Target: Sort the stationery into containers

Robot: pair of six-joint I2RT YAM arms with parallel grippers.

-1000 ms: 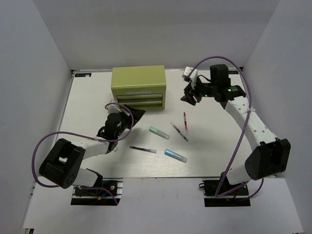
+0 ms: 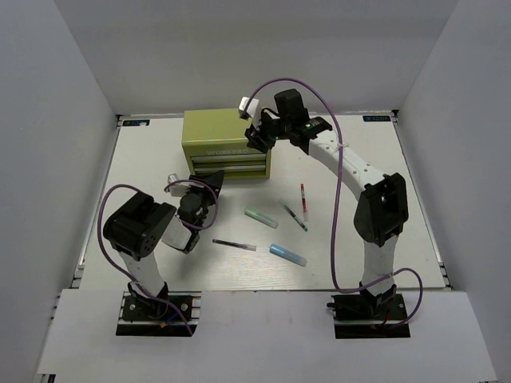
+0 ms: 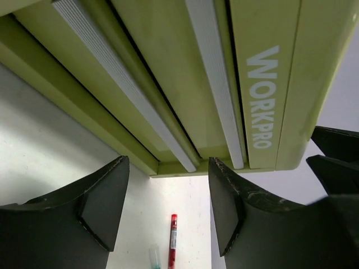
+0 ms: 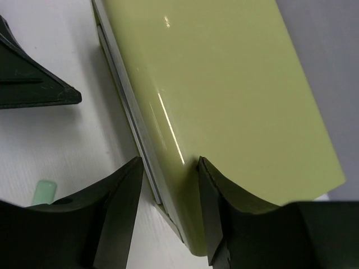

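Observation:
A green WORKPRO chest (image 2: 227,128) stands at the back, its two visible drawers flush with the front. My left gripper (image 2: 216,180) is low before these drawers, part open and empty; in the left wrist view the drawer fronts (image 3: 168,73) lie ahead of its fingers (image 3: 112,185). At the chest's top right front edge is my right gripper (image 2: 257,145), also part open; whether it touches the chest is unclear. On the table lie a green tube (image 2: 261,218), a blue tube (image 2: 287,254), a dark pen (image 2: 234,244), a red pen (image 2: 303,199) and a dark green pen (image 2: 294,215).
Both grippers are close together at the chest; a left gripper finger (image 4: 39,84) shows in the right wrist view. The white table (image 2: 359,255) is clear at the right and front right. Grey walls (image 2: 255,48) bound the back and sides.
My right gripper has come left from open table to the chest's right front edge. The left gripper has shifted slightly left and nearer the drawers. Tubes, pens and chest have stayed put.

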